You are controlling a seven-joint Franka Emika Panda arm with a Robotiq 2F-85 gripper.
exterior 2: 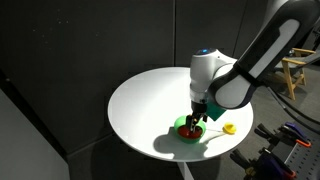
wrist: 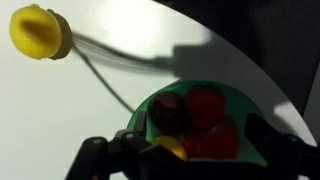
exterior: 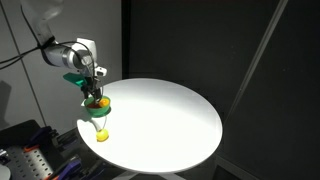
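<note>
A green bowl (exterior: 97, 111) stands near the left edge of the white table. In the wrist view the bowl (wrist: 236, 100) holds dark red round things (wrist: 205, 103) and an orange one (wrist: 170, 147), partly hidden by my gripper. Right over the bowl is my gripper, open, its dark fingers (wrist: 92, 152) spread apart at the lower edge of the view. Whether a finger touches anything in the bowl cannot be told. A yellow lemon-like thing (wrist: 36, 32) lies on the table outside the bowl, nearer the front in exterior view 1.
Most of the round white table (exterior: 170, 115) is bare. The bowl and the yellow thing are both close to its edge. A wooden chair (exterior 2: 290, 70) stands in the background of exterior view 2.
</note>
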